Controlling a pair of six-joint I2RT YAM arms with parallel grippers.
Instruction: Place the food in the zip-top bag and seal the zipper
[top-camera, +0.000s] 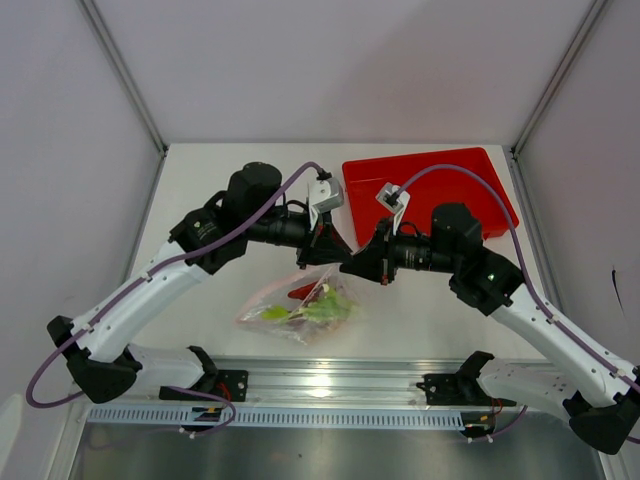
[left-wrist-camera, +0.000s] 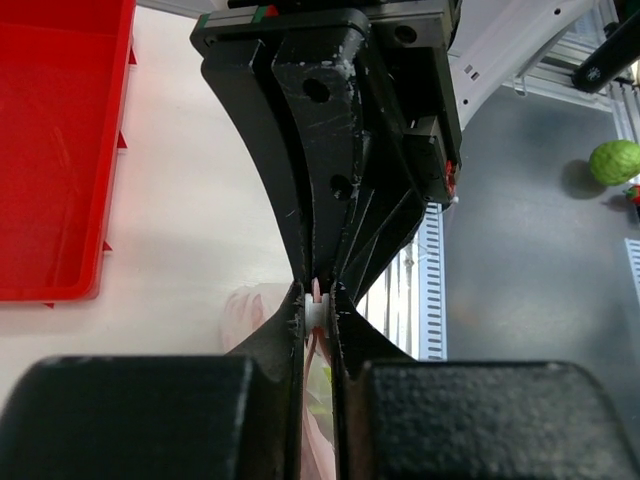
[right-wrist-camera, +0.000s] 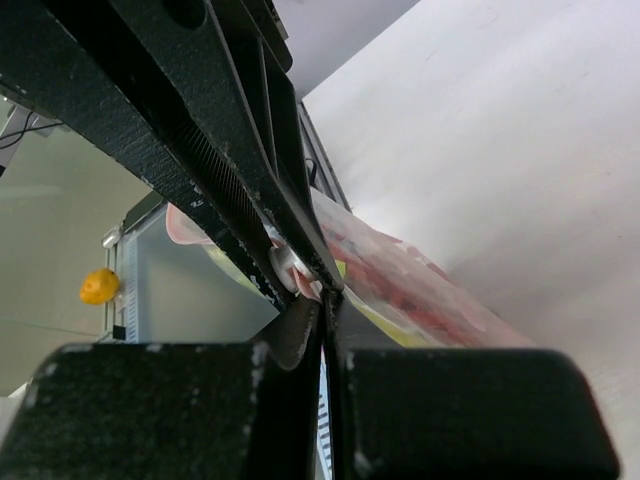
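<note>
A clear zip top bag (top-camera: 295, 310) holding red and green food lies on the white table, its top raised to where both grippers meet above it. My left gripper (top-camera: 330, 255) is shut on the bag's zipper, a small white piece (left-wrist-camera: 316, 312) showing between its fingertips. My right gripper (top-camera: 365, 262) is shut right beside it, fingertips at the same end of the bag. In the right wrist view its fingertips (right-wrist-camera: 340, 330) meet, and the bag (right-wrist-camera: 420, 290) stretches behind them. Whether anything thin is between the right fingers is hard to tell.
An empty red bin (top-camera: 430, 180) sits at the back right of the table. The white table (top-camera: 190, 300) is clear to the left and to the front right. A metal rail (top-camera: 320, 380) runs along the front edge.
</note>
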